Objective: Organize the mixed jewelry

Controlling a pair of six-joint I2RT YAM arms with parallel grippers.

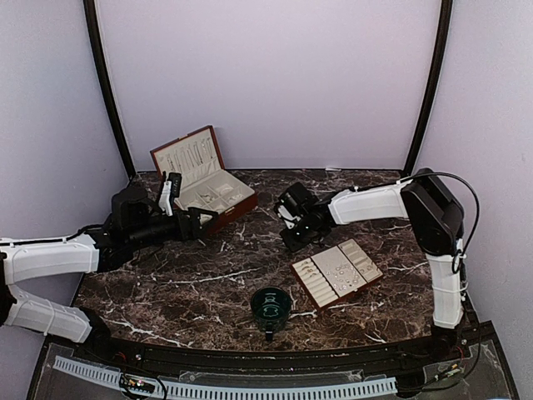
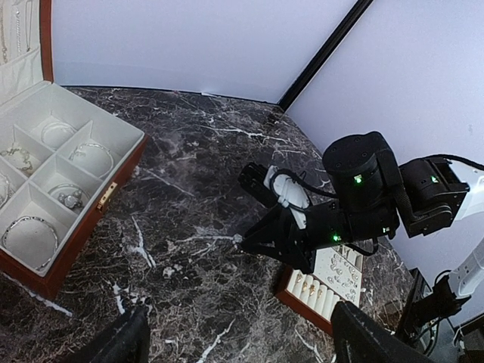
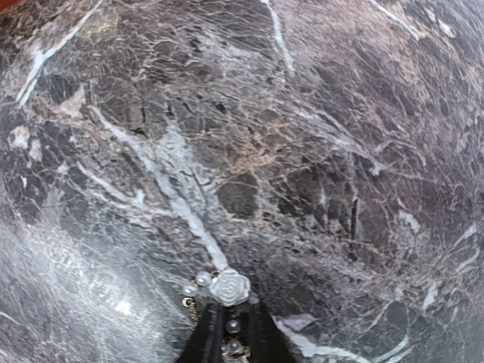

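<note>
A bead piece with a white rose (image 3: 229,286), pearls and chain is at my right gripper; its fingertips sit close together over it, and whether they grip it is unclear. In the top view that gripper (image 1: 291,237) is low over the table, left above the jewelry tray (image 1: 337,271) holding rings and small pieces. An open jewelry box (image 1: 237,200) with necklaces in the lid and bracelets in compartments stands at the back left. My left gripper (image 1: 200,225) hovers near the box's front; its fingers in the left wrist view stand apart, nothing visible between them.
A dark green bowl (image 1: 271,307) sits at the front centre. Bare marble table (image 1: 191,300) lies in the middle, front left and back right.
</note>
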